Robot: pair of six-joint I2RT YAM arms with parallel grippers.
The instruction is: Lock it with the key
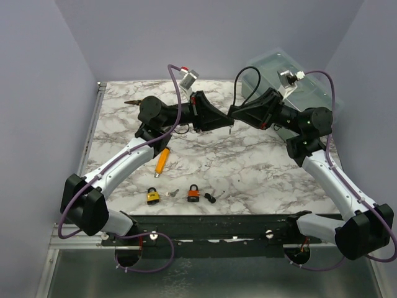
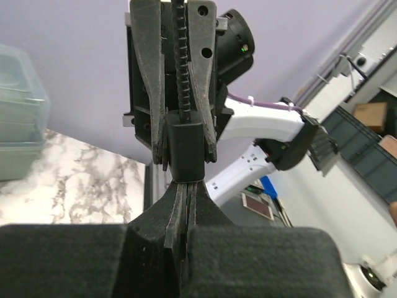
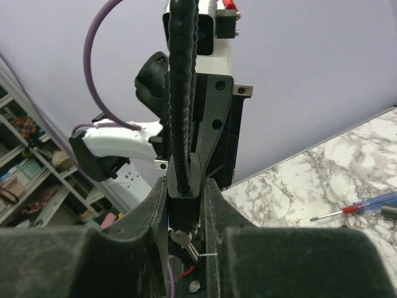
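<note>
A black lock body on a dark cable loop [image 1: 251, 69] is held upright in the air between my arms. In the right wrist view, the lock body [image 3: 184, 208] sits close between the fingers of my right gripper. From the left wrist view, that gripper's fingers flank both sides of the lock body [image 2: 185, 149]. My left gripper is shut at the lower end of the lock; nothing shows clearly between its fingertips. Silver keys [image 3: 186, 244] hang just under the lock. Whether a key is inside the lock is hidden.
On the marble table lie a yellow padlock [image 1: 152, 197], an orange padlock [image 1: 193, 194], loose keys [image 1: 173, 193] and an orange tool [image 1: 162, 162]. Clear bins [image 1: 267, 65] stand at the back right. The table's middle is free.
</note>
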